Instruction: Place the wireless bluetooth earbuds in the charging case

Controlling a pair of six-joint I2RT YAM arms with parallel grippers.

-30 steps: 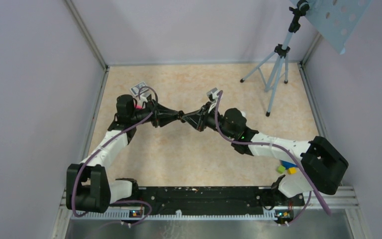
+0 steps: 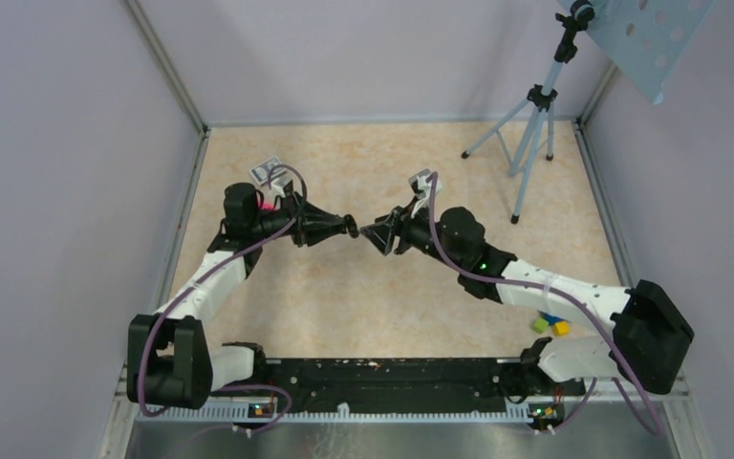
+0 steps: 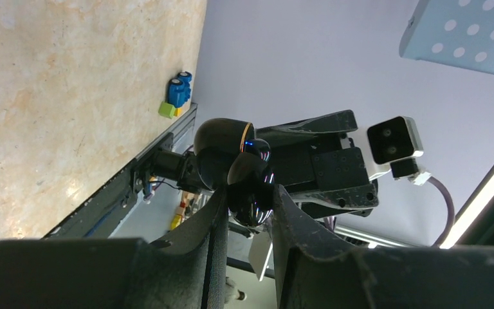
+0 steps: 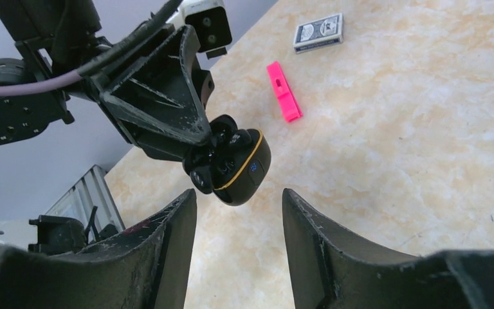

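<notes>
The black charging case with a thin orange rim, its lid raised and dark earbud shapes at it, is held up in the air by my left gripper (image 2: 342, 226), which is shut on it; in the left wrist view the case (image 3: 249, 177) fills the space at the fingertips. Whether each earbud is seated I cannot tell. My right gripper (image 2: 373, 234) stands open just to the right of the case, nothing between its fingers.
A pink plastic piece (image 4: 284, 93) and a card box (image 4: 318, 35) lie at the back left. Coloured blocks (image 2: 560, 327) lie at the front right, and a tripod (image 2: 526, 163) stands at the back right. The middle of the table is clear.
My right gripper has opened and moved back to the right, away from the case. The left gripper has stayed in place with the case.
</notes>
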